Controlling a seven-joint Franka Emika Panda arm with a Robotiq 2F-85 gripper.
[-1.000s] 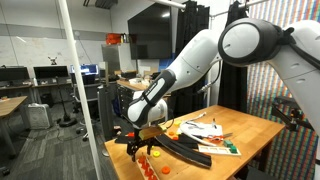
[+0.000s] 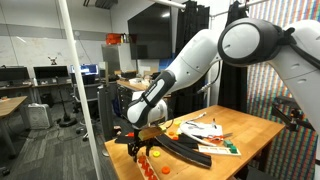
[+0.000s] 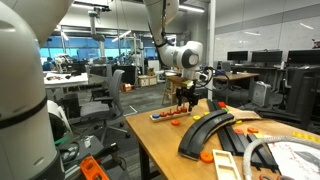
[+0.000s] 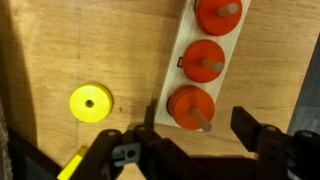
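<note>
A light wooden peg board [image 4: 184, 45] carries a row of orange-red discs on upright pegs in the wrist view. Its end disc [image 4: 188, 100] looks thicker than a single disc, like a small stack, with its peg poking out. My gripper is over this end of the board, its dark fingers apart on either side of the disc. Whether they touch it cannot be told. Exterior view 1 shows the board [image 2: 148, 167] on the table below the gripper [image 2: 135, 147]. From the other side, the gripper [image 3: 189, 102] is low at the board's end.
A yellow disc [image 4: 91, 102] lies flat on the table beside the board, and another yellow piece [image 4: 71, 165] is partly hidden near the gripper. Dark curved track pieces [image 3: 205, 130] and a white tray [image 3: 227, 165] take up table space nearby.
</note>
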